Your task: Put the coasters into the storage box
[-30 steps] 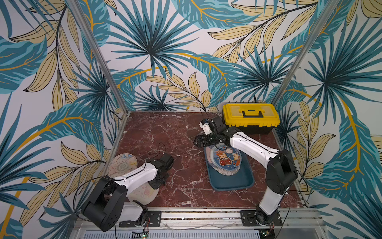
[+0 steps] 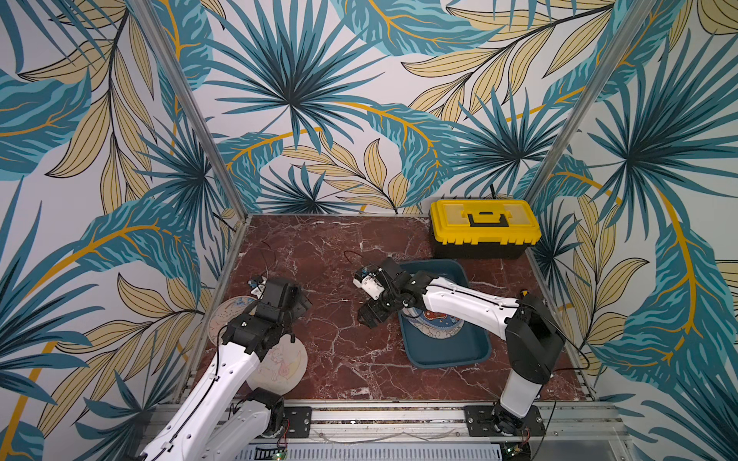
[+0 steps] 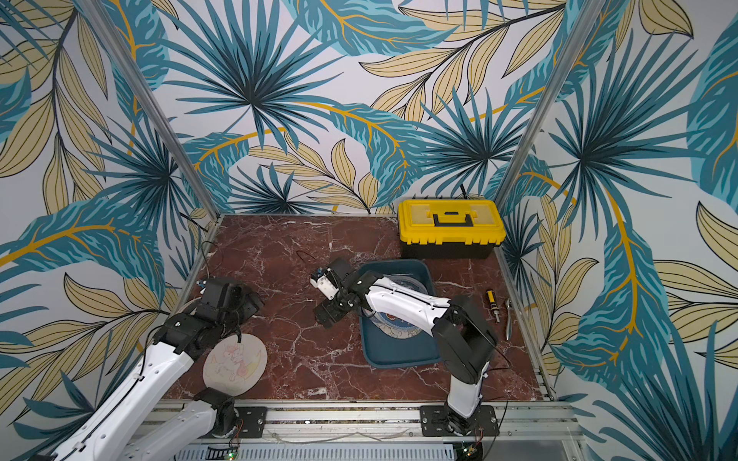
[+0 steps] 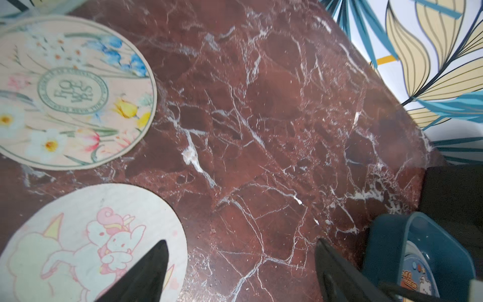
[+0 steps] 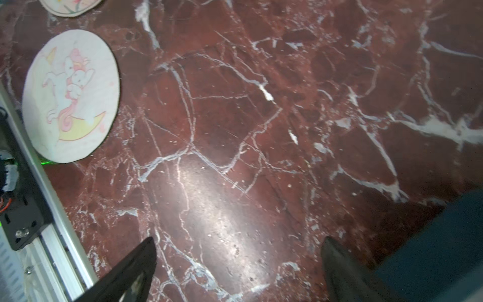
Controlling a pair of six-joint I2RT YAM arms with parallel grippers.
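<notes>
Two round coasters lie flat at the left of the table: a floral coaster (image 4: 120, 90) and, nearer the front, a pale unicorn coaster (image 4: 100, 226). Coasters with cartoon prints (image 2: 438, 326) rest inside the blue storage box (image 2: 446, 357), partly hidden by the right arm. My left gripper hovers above the table by the two coasters, fingers apart and empty. Over bare table just left of the box, my right gripper is open, nothing between its fingers; its wrist view also shows the unicorn coaster (image 5: 70, 95) well off to the left.
A yellow-lidded toolbox (image 2: 484, 226) stands at the back right. Right of the blue box lie a screwdriver (image 3: 492, 299) and pliers (image 3: 508, 319). Bare table stretches across the middle and back left.
The left arm has swung, bringing its gripper up and a little back and left. My right gripper has come left and forward from behind the box, its forearm now crossing over the box.
</notes>
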